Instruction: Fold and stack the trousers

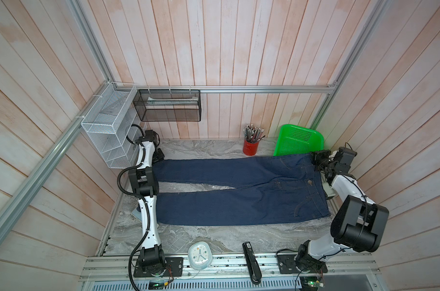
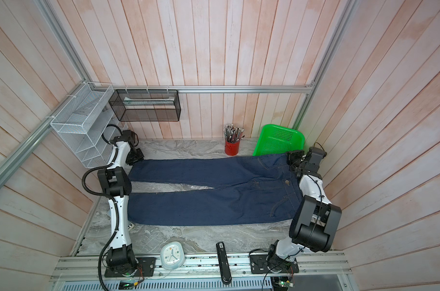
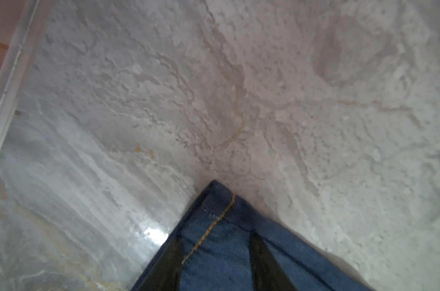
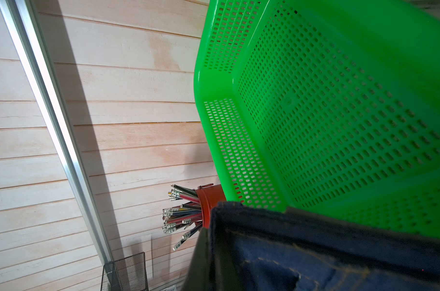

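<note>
Dark blue trousers [image 1: 215, 209] lie spread flat across the table, legs to the left and waist to the right. Over the far leg's hem stands my left gripper, its fingers apart on either side of the hem corner [image 3: 215, 213]; no firm hold on the denim shows. My right gripper is shut on the far waist corner, and the waistband [image 4: 326, 237] rises beside its dark fingers. In the top left view, the right gripper [image 1: 318, 159] is at the far right end of the waist, in front of the green basket.
The green basket [image 1: 297, 138] stands tilted just behind the waist. Left of it is a red cup [image 1: 250, 148] of pencils. White wire shelves [image 1: 110, 116] rise close behind the left arm. A clock [image 1: 199, 255] and a black stapler-like object [image 1: 251, 262] lie at the front edge.
</note>
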